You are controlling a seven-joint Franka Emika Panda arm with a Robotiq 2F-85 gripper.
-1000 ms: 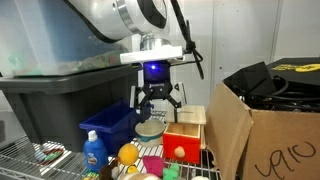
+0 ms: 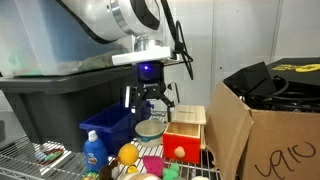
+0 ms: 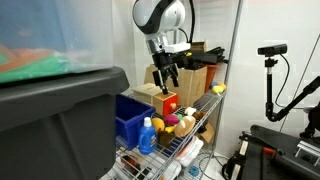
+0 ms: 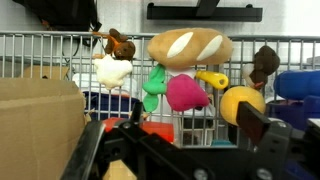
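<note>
My gripper (image 2: pixel 152 100) hangs in the air above the wire rack, its two fingers spread wide and nothing visible between them. From the wrist view, the open gripper looks down on a magenta toy (image 4: pixel 187 93), a bread loaf (image 4: pixel 190 47), a yellow piece (image 4: pixel 211 78), a green piece (image 4: pixel 153 85), a white piece (image 4: pixel 113 70) and an orange fruit (image 4: pixel 243 103). A small box with a red front (image 2: pixel 183 142) stands on the rack, partly hidden by the gripper in the wrist view. Behind the orange is a pale bowl (image 2: pixel 150 129).
A blue spray bottle (image 2: pixel 95 151) and a blue bin (image 2: pixel 116 126) stand left of the toys. Large dark storage containers (image 3: pixel 50 120) rise beside the rack. An open cardboard box (image 2: pixel 285 145) flanks the right side.
My gripper has shifted slightly left and tilted a little in exterior view 1, still open. The objects on the rack look unmoved.
</note>
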